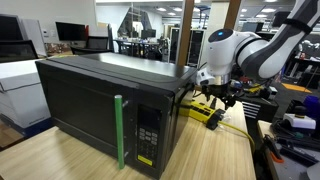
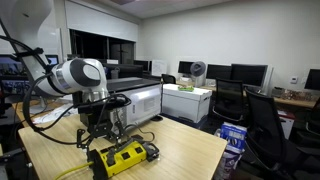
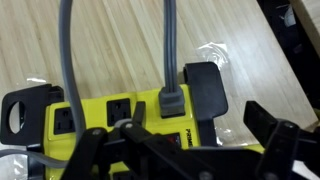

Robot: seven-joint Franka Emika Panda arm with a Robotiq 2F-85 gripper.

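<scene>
A yellow power strip [image 3: 88, 112] with black ends lies on the wooden table, its sockets facing up. One grey plug [image 3: 172, 103] sits at the strip, and its cord runs up out of the wrist view. My gripper is open above the strip. Its fingers [image 3: 268, 135] are spread on either side of the plug's line, with nothing held between them. From the side, the strip [image 2: 124, 158] lies just below the gripper [image 2: 102, 131]. Whether the fingertips touch the strip cannot be told.
A black microwave [image 1: 110, 105] with a green handle fills the table beside the strip. The same grey cord [image 3: 68, 60] loops back over the strip's left part. A yellow cable [image 1: 238, 130] trails along the table. Bare table [image 2: 190, 142] lies beyond the strip.
</scene>
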